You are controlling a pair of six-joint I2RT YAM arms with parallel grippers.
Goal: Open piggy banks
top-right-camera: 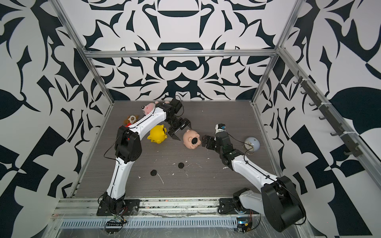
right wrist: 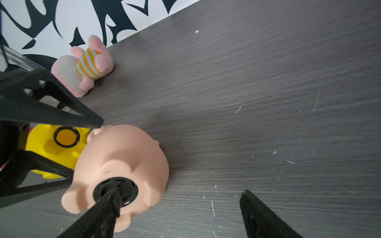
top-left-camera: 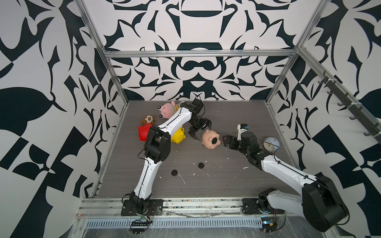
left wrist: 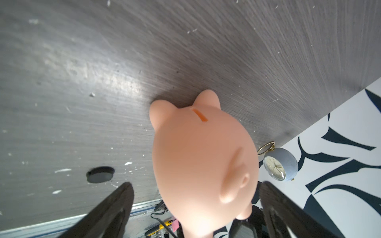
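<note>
A peach piggy bank (top-left-camera: pixel 208 138) lies on the table with its belly and black plug (right wrist: pixel 115 190) facing right. In the left wrist view its back with coin slot (left wrist: pixel 200 115) fills the space between the open fingers of my left gripper (top-left-camera: pixel 198 130), which hovers at its upper left. My right gripper (top-left-camera: pixel 227 141) stands open just right of it, apart from it. A yellow piggy bank (top-right-camera: pixel 158 134) shows an open-looking ring (right wrist: pixel 66 136) with orange inside. A red one (top-left-camera: pixel 143 132) is partly behind the left arm.
A pink plush (top-left-camera: pixel 167 111) and brown toy (top-left-camera: pixel 147 119) stand back left. A round clock (top-right-camera: pixel 252 144) is at the right. Two black discs (top-left-camera: pixel 201 165) (top-left-camera: pixel 174 173) lie front centre; table space is free at the back right.
</note>
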